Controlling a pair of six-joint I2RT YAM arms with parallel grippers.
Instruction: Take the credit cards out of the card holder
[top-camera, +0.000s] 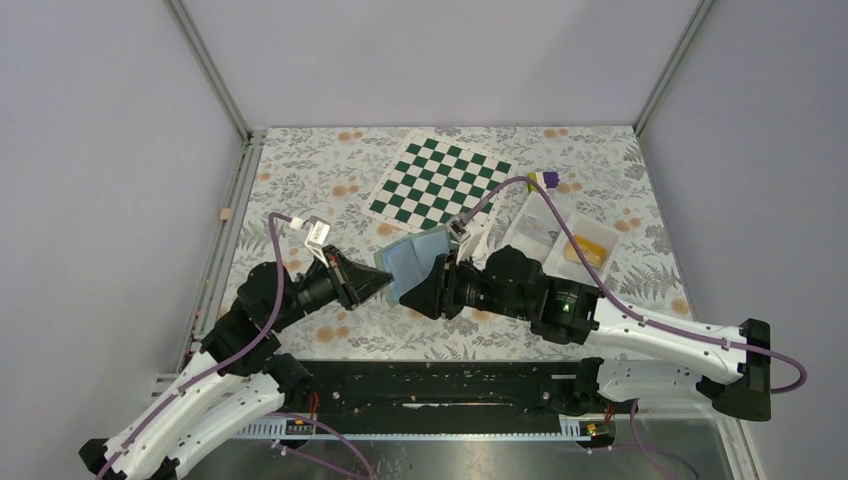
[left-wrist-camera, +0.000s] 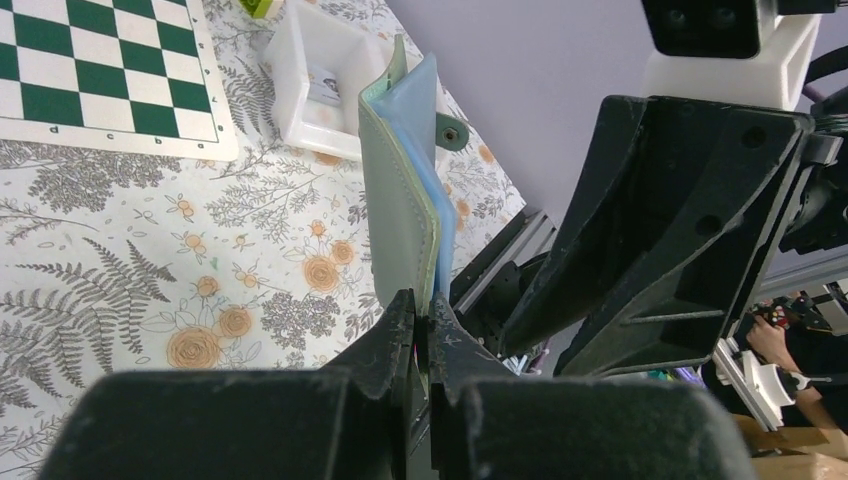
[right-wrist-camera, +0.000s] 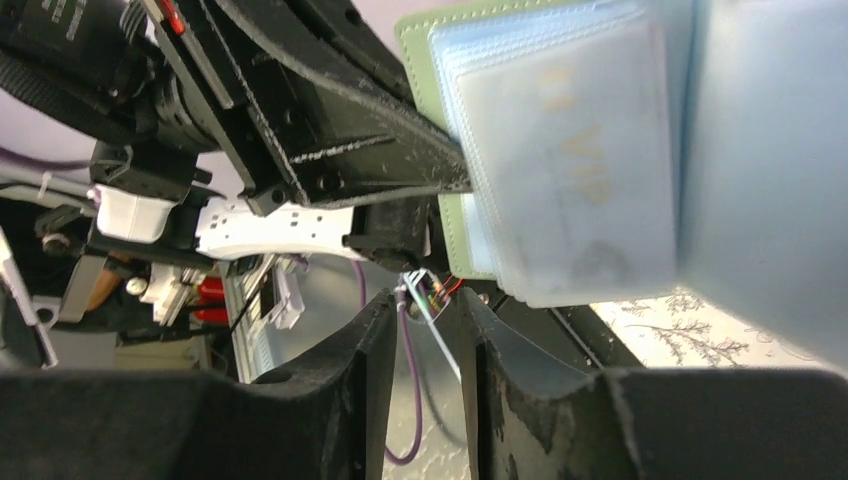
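The card holder (top-camera: 405, 262), pale green outside with blue leaves inside, hangs opened out above the table. My left gripper is shut on its edge. In the right wrist view the blue leaf fills the upper right, with a translucent card pocket (right-wrist-camera: 575, 150) marked with faint "VIP" lettering. My right gripper stands partly open before the holder, a gap between its fingertips and no card between them. From above, the right fingers (top-camera: 425, 298) cover part of the holder's lower right. How many cards sit inside cannot be told.
A white two-part tray (top-camera: 511, 242) stands at the right; a card (left-wrist-camera: 323, 86) lies in one part and a yellow thing (top-camera: 588, 252) in the other. Behind it sits a small green-and-purple object (top-camera: 545, 180). A checkered mat (top-camera: 440, 182) lies at the back. Table left of the mat is clear.
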